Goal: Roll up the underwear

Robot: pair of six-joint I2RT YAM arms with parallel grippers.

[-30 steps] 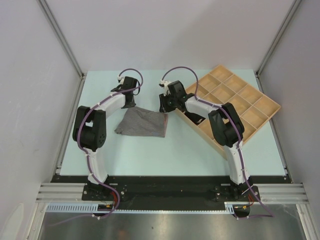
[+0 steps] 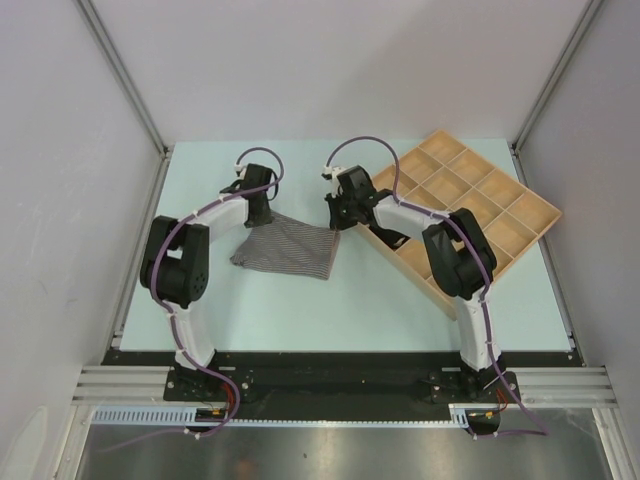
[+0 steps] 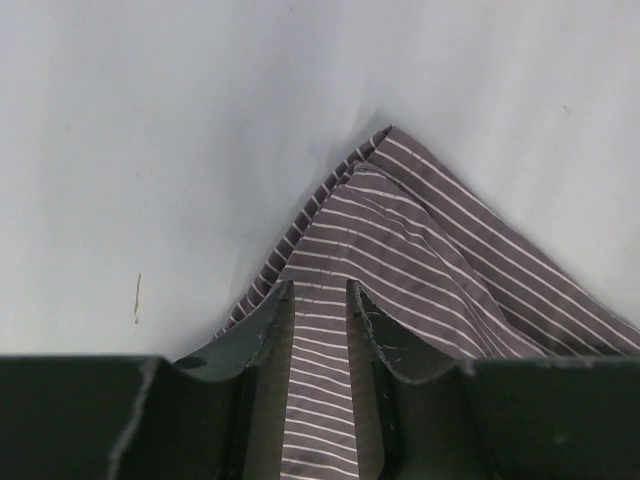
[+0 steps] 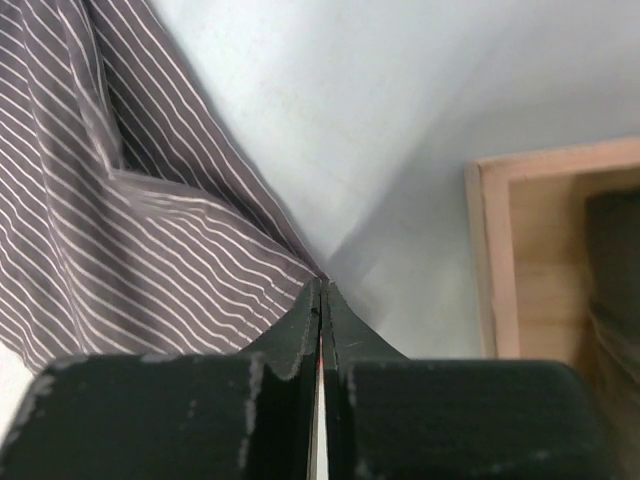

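The striped dark underwear (image 2: pixel 290 245) lies spread on the white table, its far edge partly folded over. In the left wrist view, my left gripper is part open over the striped cloth (image 3: pixel 320 385), with a gap between its fingers and nothing held there. My right gripper is shut at the far right corner of the underwear (image 4: pixel 170 270). Its fingertips meet right at the cloth's edge; whether a thin bit is pinched between them is hidden.
A wooden divided box (image 2: pixel 480 200) stands on the right, close beside the right gripper. Dark cloth (image 4: pixel 618 260) lies in one of its compartments. The table's front part (image 2: pixel 280 320) is clear.
The left gripper has come a little nearer the front over the cloth. My right gripper has shifted slightly right and toward the front, and the cloth's right edge sits slightly further right.
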